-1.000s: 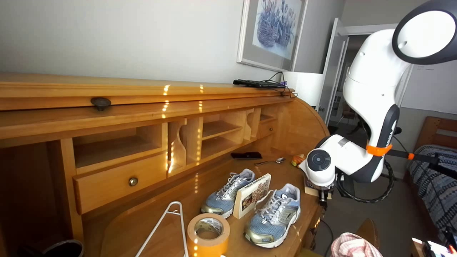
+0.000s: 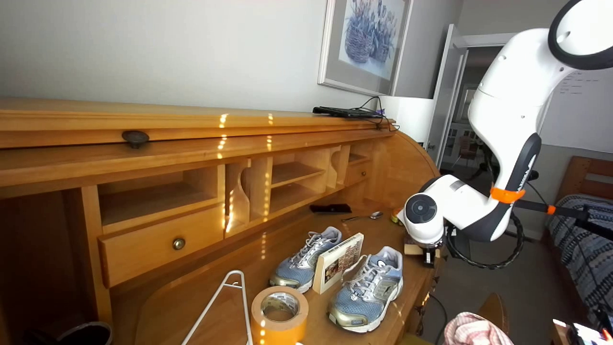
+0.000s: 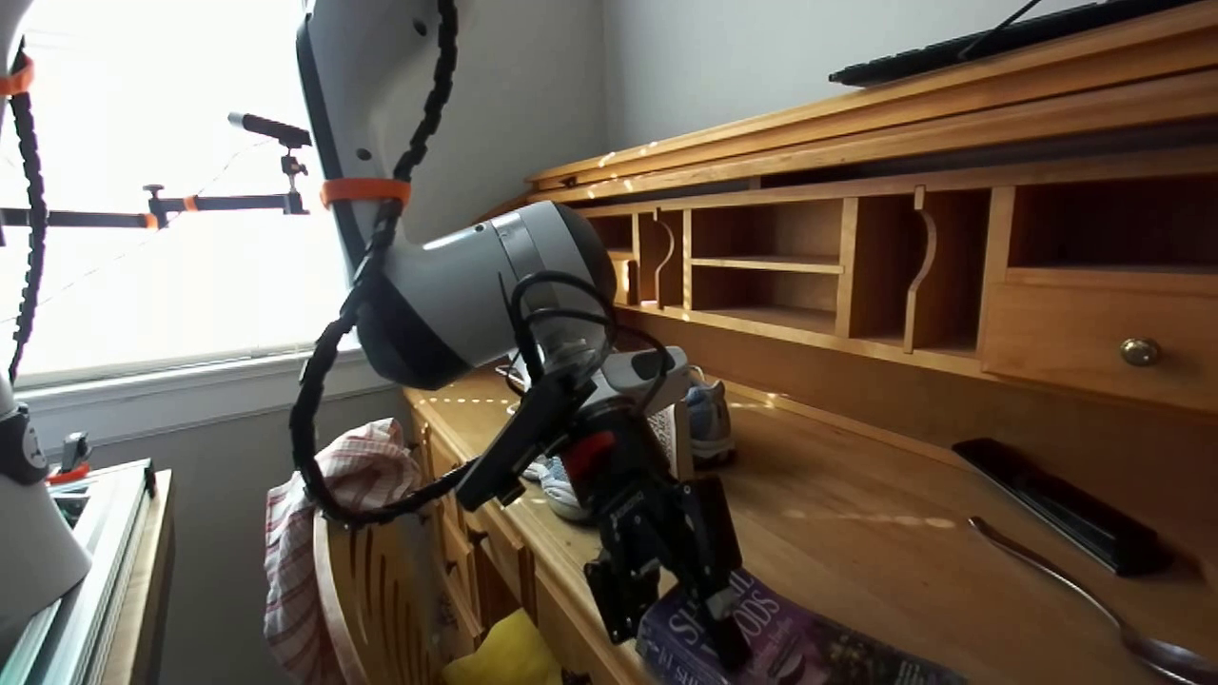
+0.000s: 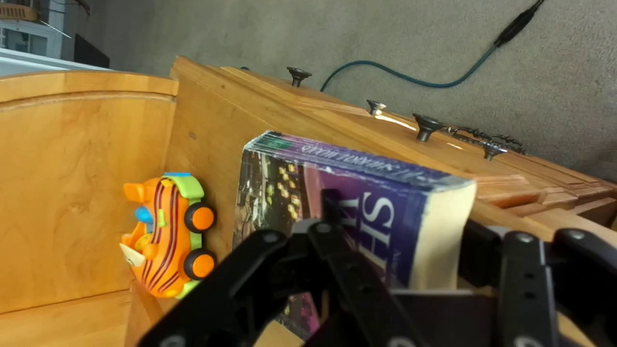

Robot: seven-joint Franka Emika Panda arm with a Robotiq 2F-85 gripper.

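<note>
A thick paperback book [image 4: 376, 196] with a purple and dark cover is between the fingers of my gripper in the wrist view. One finger lies against its cover and the other is by its page-edge side. From exterior view 2, the gripper [image 3: 676, 634] points down at the book's [image 3: 788, 639] near end, at the desk's front edge. Exterior view 1 shows only a little of the book, mostly covered by the arm. Whether it is clear of the desk is hard to tell.
An orange toy car [image 4: 167, 234] stands near the desk's side panel. A spoon [image 3: 1068, 582] and black case [image 3: 1056, 502] lie toward the back. Two running shoes [image 2: 368, 290], a small upright frame [image 2: 339, 262] and a tape roll [image 2: 279, 316] occupy the other side.
The arm's wrist has shifted slightly left and up in exterior view 1, covering more of the orange toy. The shoes, frame and tape have stayed put.
</note>
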